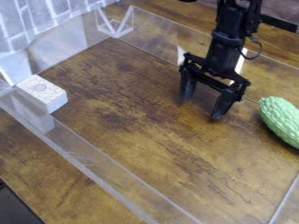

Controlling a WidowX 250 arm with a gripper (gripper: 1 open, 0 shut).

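My black gripper [205, 98] hangs low over the wooden board [135, 149], in the upper right part of the camera view, with its two finger assemblies spread to either side and their tips down near the wood. I see no object between them, though the dark shapes make the exact finger state hard to read. A green bumpy vegetable-like object [281, 119] lies to the right of the gripper. A white block [41, 93] sits at the far left, apart from it.
Clear plastic walls [105, 187] border the work area. Something white is partly hidden behind the arm. The middle and front of the board are bare. A pale cloth or curtain [41, 22] is at the upper left.
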